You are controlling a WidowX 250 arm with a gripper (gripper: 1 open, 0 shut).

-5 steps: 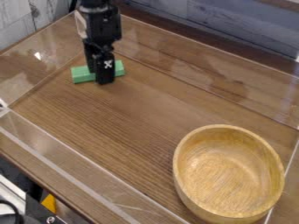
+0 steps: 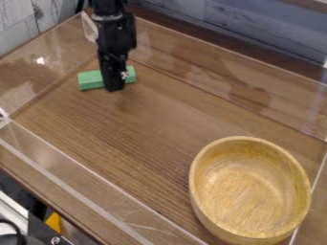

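A small green block (image 2: 92, 79) lies on the wooden table at the upper left. My black gripper (image 2: 113, 78) reaches down from the top with its fingertips at the right part of the block, partly covering it. The fingers look narrow, but whether anything is between them is too small to tell.
A round yellow bowl (image 2: 250, 187) stands at the lower right. The middle of the wooden table (image 2: 160, 134) is clear. A pale wall borders the table at the back, and dark cables lie beyond its lower left edge.
Since a second ago the gripper has stayed almost in place at the block and looks narrower. The block has barely moved.
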